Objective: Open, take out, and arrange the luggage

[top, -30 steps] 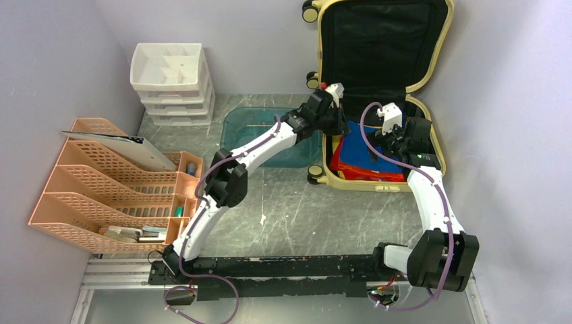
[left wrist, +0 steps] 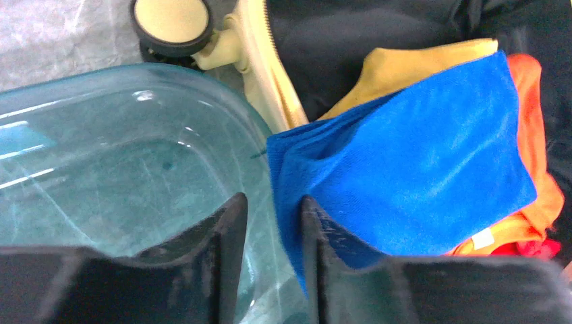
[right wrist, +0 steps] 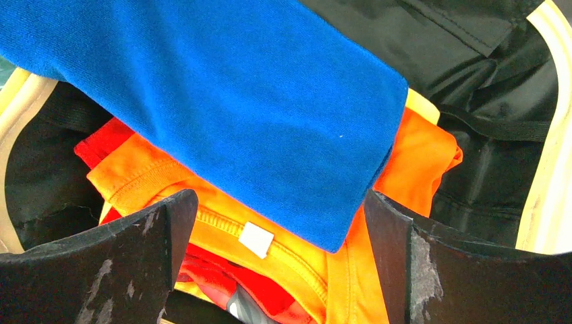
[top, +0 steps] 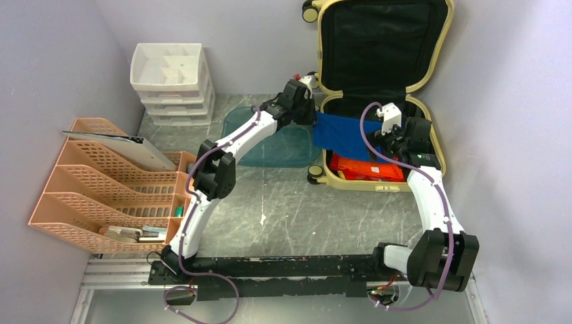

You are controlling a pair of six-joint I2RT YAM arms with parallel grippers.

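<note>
The yellow suitcase (top: 366,186) lies spread open at the right, its lid standing against the wall. A blue cloth (top: 342,137) stretches from the suitcase over its left rim to the edge of the teal tub (top: 275,160). My left gripper is at that left end; its fingers are apart, and the cloth's folded edge (left wrist: 289,196) hangs between them, close to the right finger. Over the suitcase, my right gripper is open above the other end of the blue cloth. Orange clothing (right wrist: 411,162) and some red pieces show underneath.
White drawers (top: 175,108) stand at the back left. A tan organizer (top: 111,177) holding a folder (top: 128,148) occupies the left side. Bare grey floor (top: 297,216) lies in front of the tub. Suitcase wheels (top: 315,174) stick out beside the tub.
My left gripper has moved left from the suitcase to the tub's edge, drawing the blue cloth's left end with it. More orange and red clothing is uncovered. The right arm has stayed still.
</note>
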